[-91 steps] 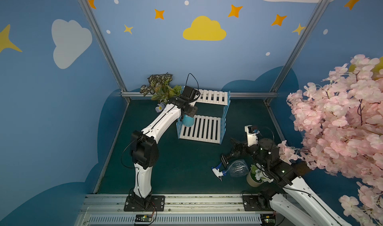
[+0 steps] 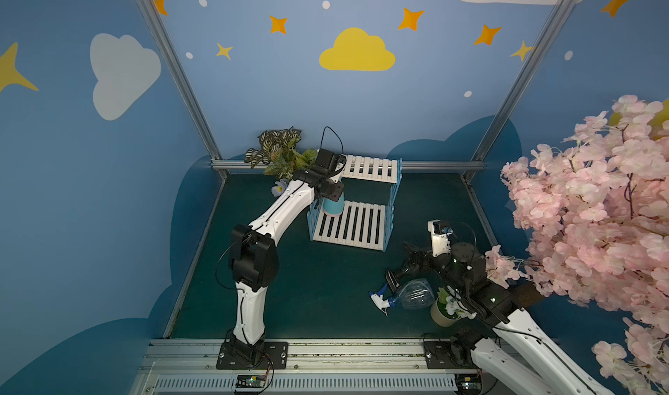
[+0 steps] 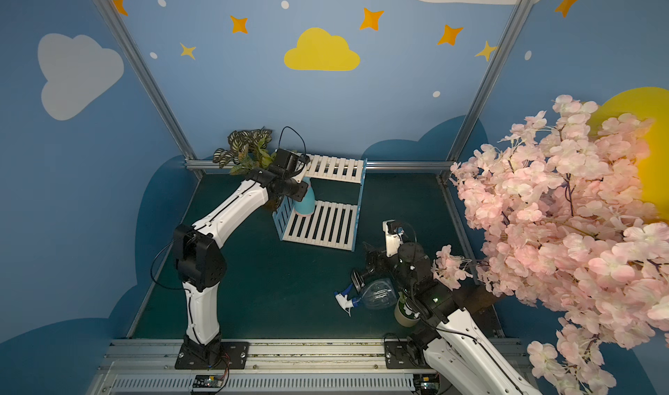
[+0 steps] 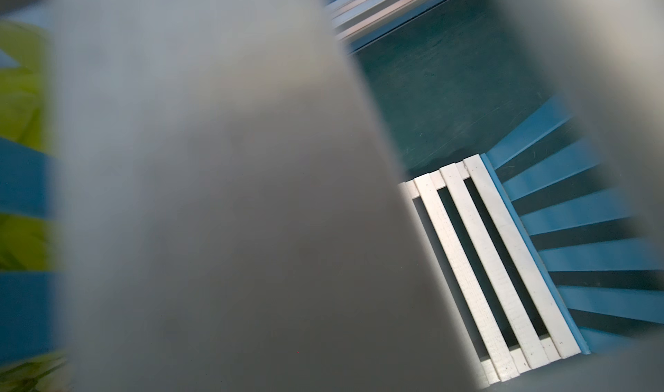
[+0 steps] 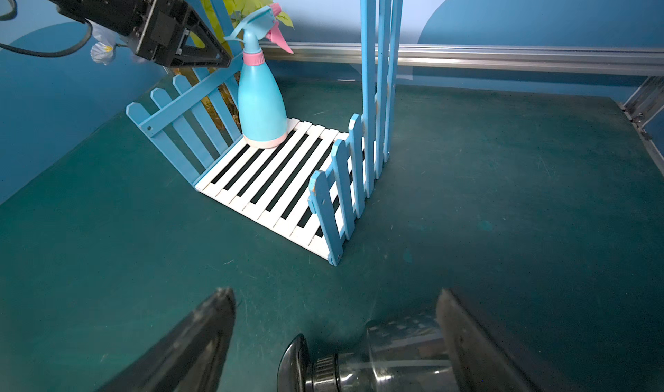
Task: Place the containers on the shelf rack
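A cyan spray bottle with a pink trigger stands upright on the lower white shelf of the blue rack, near its left side. My left gripper is at the bottle's upper part, apparently clear of it in the right wrist view; the left wrist view is mostly blurred, so its opening is unclear. My right gripper stands open above a clear bottle with a dark neck lying on the floor. A clear sprayer with a blue-and-white head lies beside it.
Leafy plants stand behind the rack's left. A potted plant stands at front right, with pink blossoms along the right. Floor right of the rack is clear.
The left arm has shifted slightly. More of the cyan bottle shows at a slightly different position. The right arm is unchanged.
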